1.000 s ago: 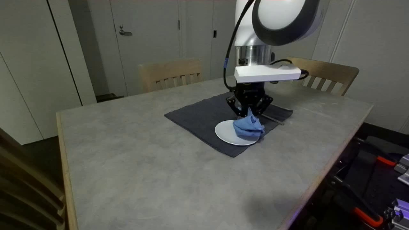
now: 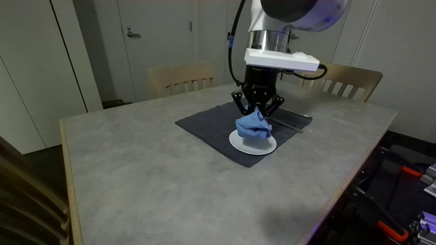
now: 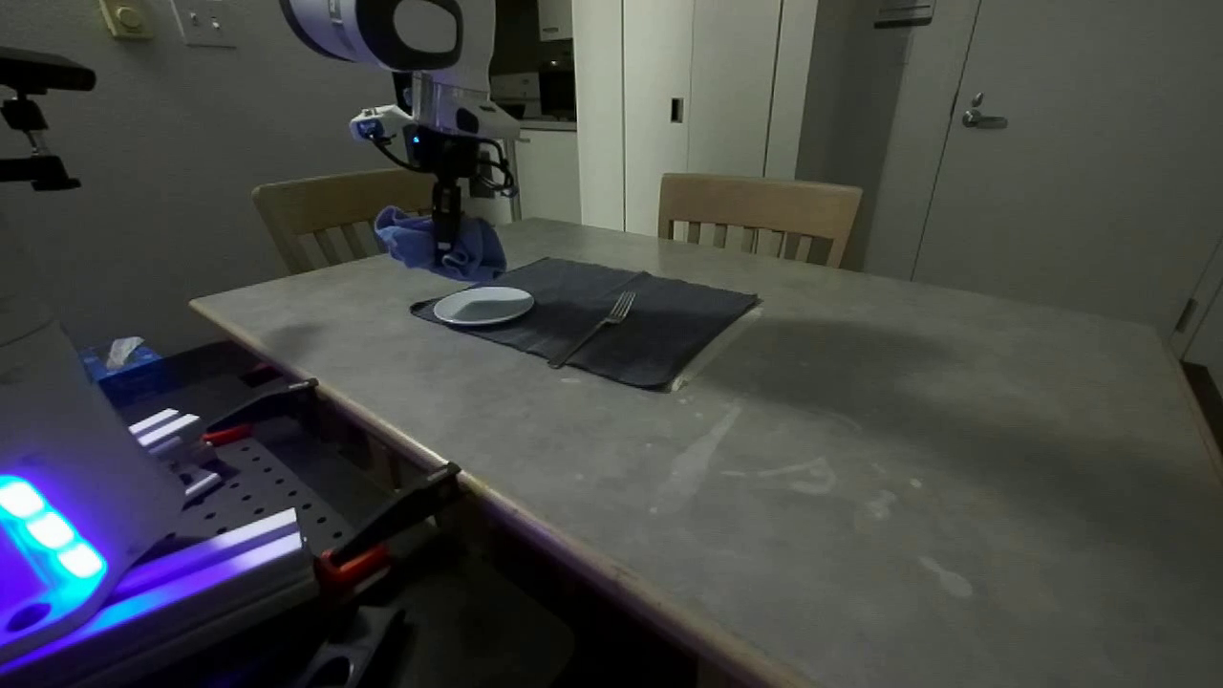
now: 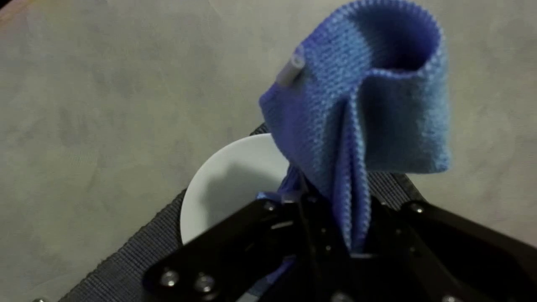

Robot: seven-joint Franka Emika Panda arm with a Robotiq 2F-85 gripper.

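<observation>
My gripper (image 2: 254, 112) is shut on a folded blue cloth (image 2: 253, 126), which bunches out on both sides of the fingers. In exterior view 2 the cloth (image 3: 441, 243) hangs in the air above the white plate (image 3: 483, 305), with a gap beneath it. From the wrist, the cloth (image 4: 322, 100) rises in a loop from between the fingers and carries a small pale tag. The plate (image 4: 236, 181) is partly covered by it there, and a shadow falls across its surface. The fingertips themselves are mostly hidden by fabric.
The plate rests on a dark grey placemat (image 3: 676, 315). A fork (image 3: 596, 327) lies across the mat, apart from the plate. Wooden chairs (image 3: 762, 201) stand along the table's far side. Much of the grey tabletop (image 2: 155, 171) is bare.
My gripper has risen and shifted left in exterior view 1, carrying the cloth up from low over the plate's right side. The plate, mat and fork have stayed put.
</observation>
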